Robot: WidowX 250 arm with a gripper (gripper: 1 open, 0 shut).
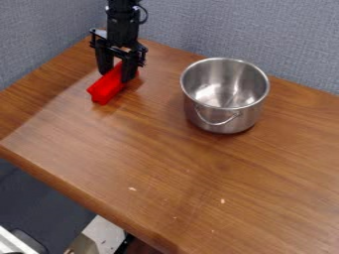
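A red block [106,89] lies on the wooden table at the upper left. My black gripper [118,62] reaches down from the top over the block's far end, its fingers around or just above it; whether they grip it I cannot tell. A large steel pot [224,94] with a wire handle stands to the right, apart from both.
The wooden table [185,189] is clear across its front and right. Grey padded walls [291,40] border the back. The table's edge runs along the lower left, with dark floor beyond.
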